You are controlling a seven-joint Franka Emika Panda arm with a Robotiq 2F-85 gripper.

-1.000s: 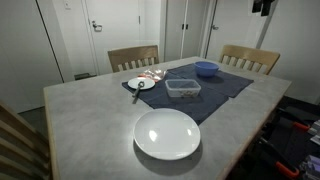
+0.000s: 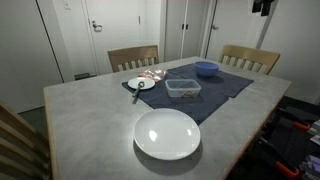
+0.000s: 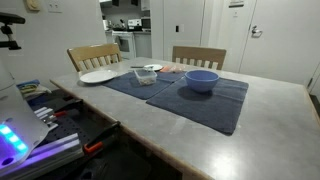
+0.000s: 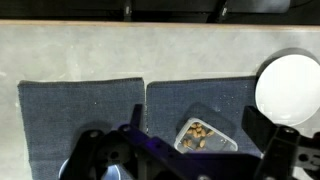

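High above the table's right side, my gripper [image 2: 262,8] stands open with nothing between its fingers. In the wrist view its dark fingers reach in from the bottom, well above a clear container [image 4: 207,142] with some small brown pieces inside. That container [image 2: 183,89] sits near the middle of the table on dark cloth. A blue bowl [image 2: 206,69] stands behind it, farther right. A large white plate [image 2: 167,134] lies on bare tabletop at the near edge.
Dark placemats [image 3: 200,104] lie under the bowl and container. A small white plate [image 2: 142,83] with a dark utensil [image 2: 136,95] lies to the container's left. Chairs [image 3: 199,58] surround the table [image 2: 85,125], whose left part is clear.
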